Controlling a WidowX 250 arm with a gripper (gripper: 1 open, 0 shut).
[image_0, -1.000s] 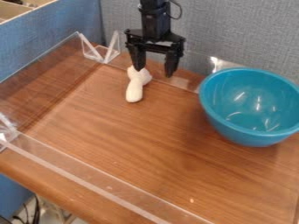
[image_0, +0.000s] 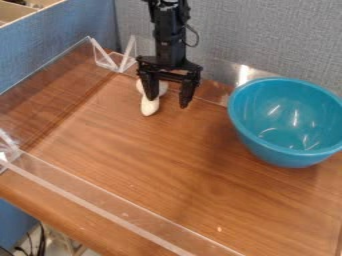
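Observation:
My black gripper (image_0: 168, 92) hangs over the back middle of the wooden table, open, its fingers low, the left one partly hiding a pale elongated object (image_0: 150, 105), the right one off to the object's right. The object lies on the wood pointing toward the front, its upper part partly hidden behind the gripper. I cannot tell if the fingers touch it. A large teal bowl (image_0: 287, 125) stands to the right, apart from both.
Clear plastic edging (image_0: 120, 200) runs along the table's front and left. A grey padded wall (image_0: 267, 40) closes the back, a blue panel the left. The wooden surface (image_0: 187, 180) in front is clear.
Over the last second my gripper has come down and slightly left, its left finger at the pale object. The object's lower end looks shifted slightly left; the bowl stays put.

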